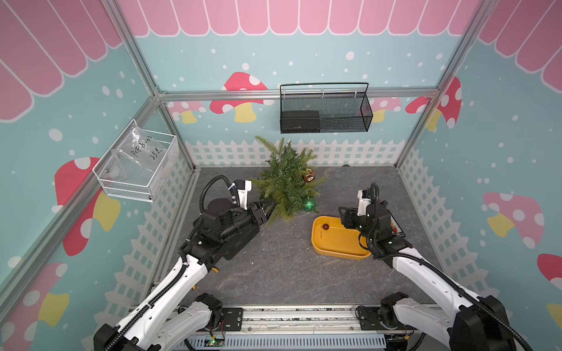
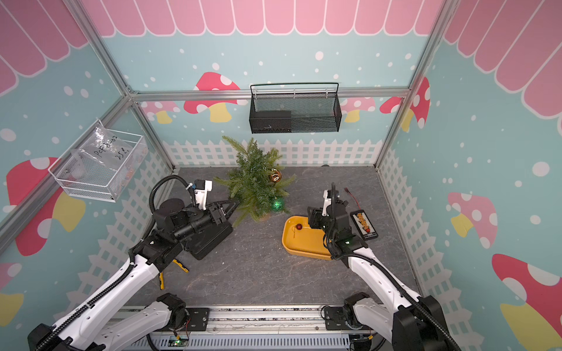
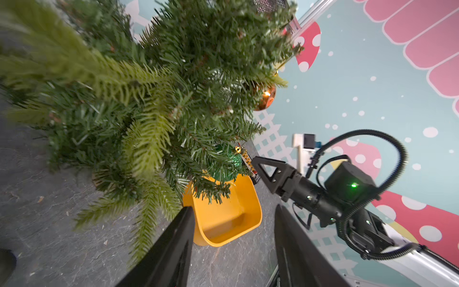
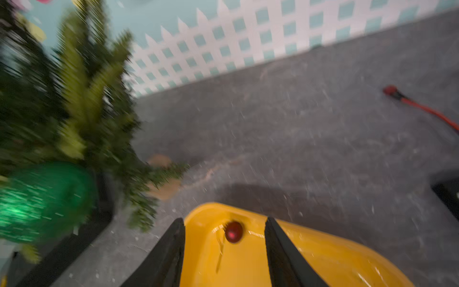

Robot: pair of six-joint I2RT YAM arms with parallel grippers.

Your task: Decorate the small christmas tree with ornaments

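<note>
The small green tree (image 1: pixel 285 175) stands at the middle back of the table. On its right side hang a copper ornament (image 1: pixel 308 175) and, lower down, a green ornament (image 1: pixel 309 204). A small dark red ornament (image 4: pixel 233 231) lies in the far left corner of the yellow tray (image 1: pixel 341 254). Above that tray my right gripper is open, with nothing held. My left gripper stands part open at the tree's left side, and the gap between its fingers is empty.
On the right lies a small black box of ornaments (image 2: pixel 364 224); a red-tipped cable (image 4: pixel 390 91) is behind it. A black case (image 2: pixel 210 239) sits below my left arm, near yellow-handled pliers (image 2: pixel 180 265). The middle front is clear.
</note>
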